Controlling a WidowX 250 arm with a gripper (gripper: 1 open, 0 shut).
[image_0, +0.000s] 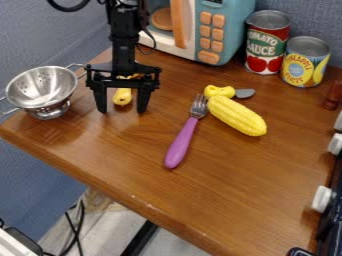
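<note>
My black gripper (123, 102) hangs low over the left back of the wooden table (160, 200), its two fingers standing apart on either side of a small yellow object (123, 97), partly hidden under the gripper body. Whether the fingers touch it I cannot tell. A metal colander (40, 92) sits just left of the gripper. A purple-handled fork (182, 143) lies to the right, beside a yellow corn cob (238, 116) and a small yellow-handled tool (219, 92).
A toy microwave (201, 30) stands behind, with a tomato can (265, 45) and a yellow can (305, 65) to its right. A dark appliance (330, 205) lines the right edge. The table's front middle is clear.
</note>
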